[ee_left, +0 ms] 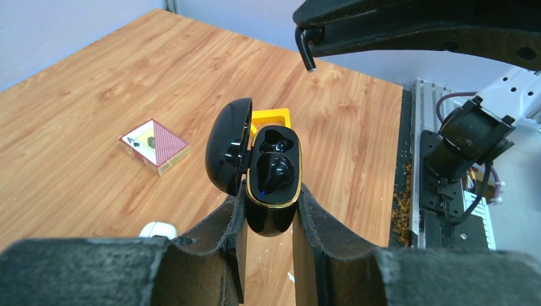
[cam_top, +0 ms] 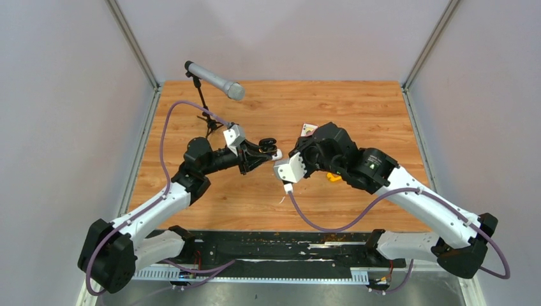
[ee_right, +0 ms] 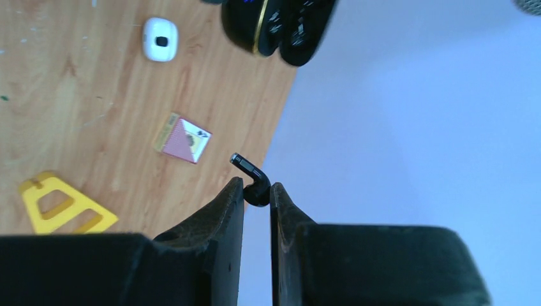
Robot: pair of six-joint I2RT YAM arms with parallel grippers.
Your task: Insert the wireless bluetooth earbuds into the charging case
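Observation:
The black charging case [ee_left: 275, 167], trimmed with a gold line, stands open between the fingertips of my left gripper. Its lid [ee_left: 229, 146] is swung up on the left of that view. Shut on a black earbud [ee_right: 254, 175] is my right gripper, gripping its rounded end while the stem sticks out. In the left wrist view the earbud [ee_left: 306, 50] hangs above and right of the case, apart from it. From above, the case [cam_top: 267, 145] lies just left of the right gripper [cam_top: 293, 153]. Whether a second earbud sits inside the case is unclear.
A white square object [ee_right: 160, 39] lies under the case on the wooden table. Also there are a card box [ee_left: 155, 146] and a yellow triangular piece [ee_right: 66, 206]. At the back left, a grey cylinder on a stand [cam_top: 217, 80] leans over the table.

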